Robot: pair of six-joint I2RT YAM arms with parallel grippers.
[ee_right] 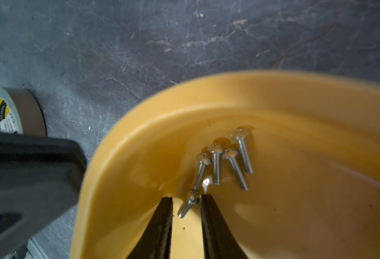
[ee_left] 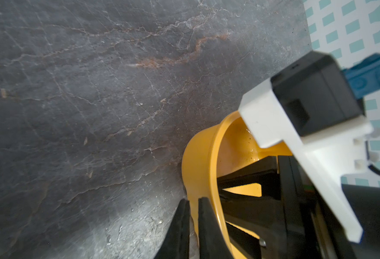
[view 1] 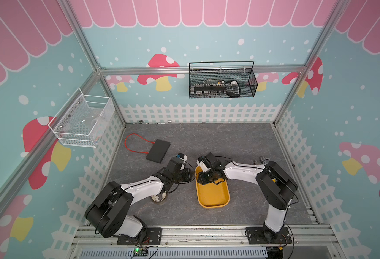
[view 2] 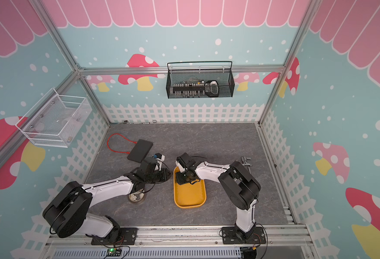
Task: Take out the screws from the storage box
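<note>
Several silver screws (ee_right: 216, 163) lie on the floor of the yellow storage box (ee_right: 241, 88), gathered near its curved corner in the right wrist view. One screw (ee_right: 186, 206) lies apart, nearest me, in the gap between the fingertips of my right gripper. That gripper is open, reaching down inside the box. My left gripper is nearly shut just outside the box's side wall, its fingers left of the yellow rim in the left wrist view. From above, the arms hide the screws and the box's far end.
A tape roll (view 1: 159, 197) stands beneath the left forearm. Farther back lies a dark pad (view 1: 158, 150) with a red cord. Metal parts (view 2: 246, 161) rest at the right. The two grippers are close together; the back middle of the table is clear.
</note>
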